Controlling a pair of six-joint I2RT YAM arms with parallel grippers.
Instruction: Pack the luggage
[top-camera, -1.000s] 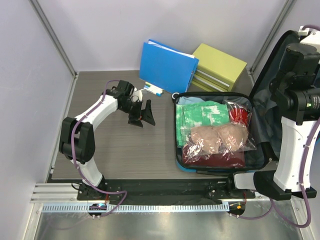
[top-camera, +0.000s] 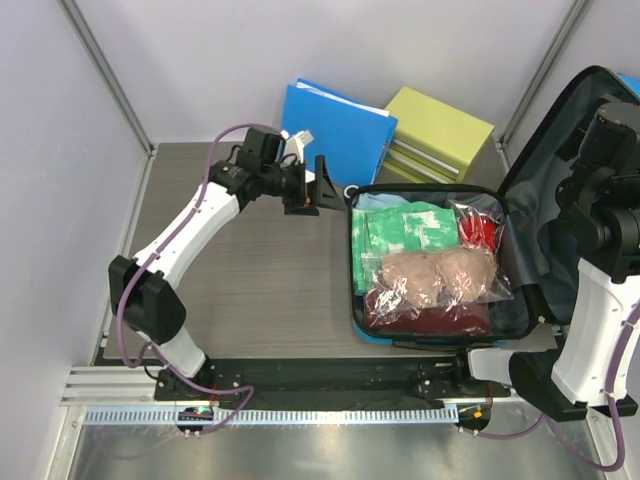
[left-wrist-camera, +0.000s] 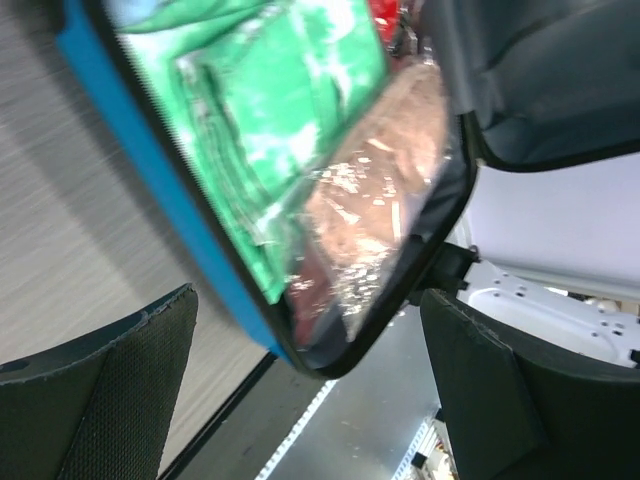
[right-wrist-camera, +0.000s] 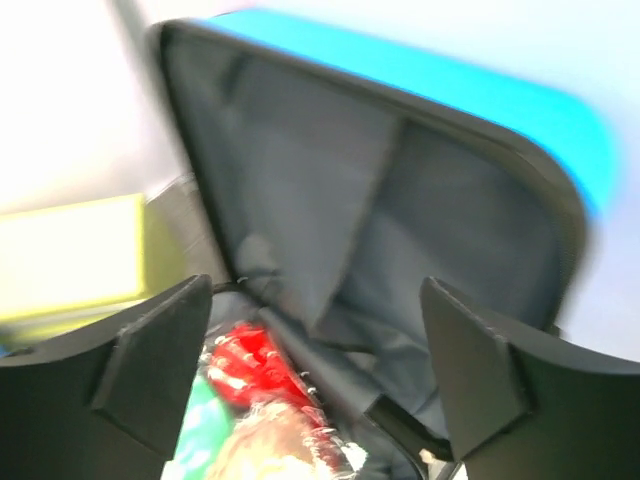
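Observation:
The open suitcase (top-camera: 358, 300) holds a folded green cloth (top-camera: 405, 230), a light blue item at the back, a red bagged item (top-camera: 478, 230), two tan soft items in clear bags (top-camera: 437, 275) and a maroon item (top-camera: 430, 318). My left gripper (top-camera: 320, 195) stands open at the suitcase's back left, above the table; its wrist view looks down on the case with nothing between the fingers. My right arm is raised by the lid (top-camera: 535, 170); in the right wrist view its gripper is open, facing the lid's grey lining (right-wrist-camera: 380, 210), with nothing visible between its fingers.
A blue folder (top-camera: 330, 130) and yellow boxes (top-camera: 435, 130) stand along the back wall. The table (top-camera: 220, 290) left of the suitcase is clear. Walls bound the space at back and sides.
My left gripper has moved right and up toward the back of the suitcase. My right arm has shifted slightly at the lid. The suitcase's contents look unchanged.

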